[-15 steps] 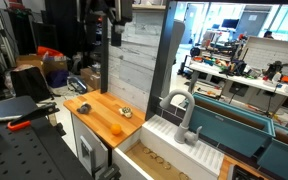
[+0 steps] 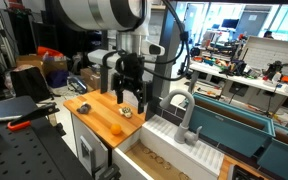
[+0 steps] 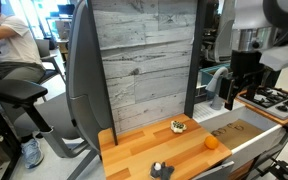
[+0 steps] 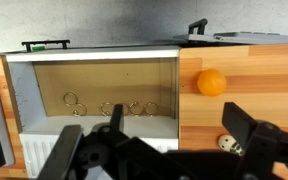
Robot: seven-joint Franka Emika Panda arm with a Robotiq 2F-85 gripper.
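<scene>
My gripper is in the air above the wooden counter and the open drawer (image 4: 104,78). Its dark fingers stand wide apart in the wrist view, and nothing shows between them. An orange ball or fruit (image 4: 211,82) lies on the wood just right of the drawer, clear of the fingers. Near the right finger is a small round pale item (image 4: 227,143). Exterior view 1 has the orange (image 2: 116,129) close to the counter's front edge, with a small light-coloured item (image 2: 125,112) behind it. A small grey object (image 3: 161,170) rests farther along the counter.
Several ring shapes (image 4: 134,107) show on the drawer floor. A grey faucet (image 2: 187,118) rises behind the drawer, and a teal bin (image 2: 229,125) stands beyond it. A light plank panel (image 3: 147,65) borders the counter. Bare wood lies around the orange.
Over the last second the arm has come down and right, bringing my gripper lower over the counter. The orange, the small items and the drawer have stayed put.
</scene>
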